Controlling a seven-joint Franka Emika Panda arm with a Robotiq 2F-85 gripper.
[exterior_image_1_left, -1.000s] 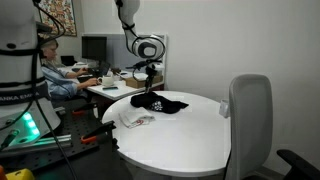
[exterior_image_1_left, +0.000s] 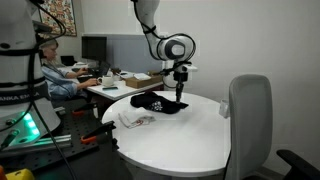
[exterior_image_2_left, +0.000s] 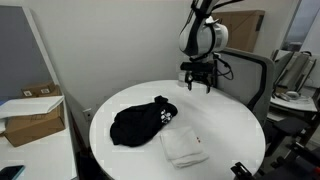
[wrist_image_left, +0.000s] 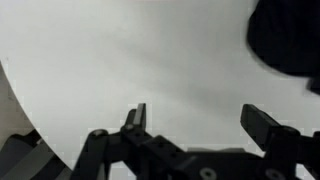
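A black cloth (exterior_image_1_left: 152, 102) lies crumpled on the round white table (exterior_image_1_left: 190, 143), also visible as a dark heap (exterior_image_2_left: 138, 126) in the second exterior view. Apart from it, a white folded cloth (exterior_image_2_left: 183, 146) rests flat on the same tabletop. My gripper (exterior_image_1_left: 179, 94) points down above the table near the black cloth's far right end. In the wrist view its two fingers (wrist_image_left: 258, 124) stand wide apart, with only bare white surface between them. Part of the black cloth (wrist_image_left: 285, 38) shows at that view's upper right, outside the fingers.
A small white cup (exterior_image_1_left: 224, 108) stands at the table's edge beside a grey chair (exterior_image_1_left: 250, 125). A person (exterior_image_1_left: 57, 75) sits at a desk behind. Much of the table's right side is clear in the first exterior view.
In the first exterior view, my arm and gripper have swung right, from over the black cloth's back part to its right end. Both cloths look unchanged.
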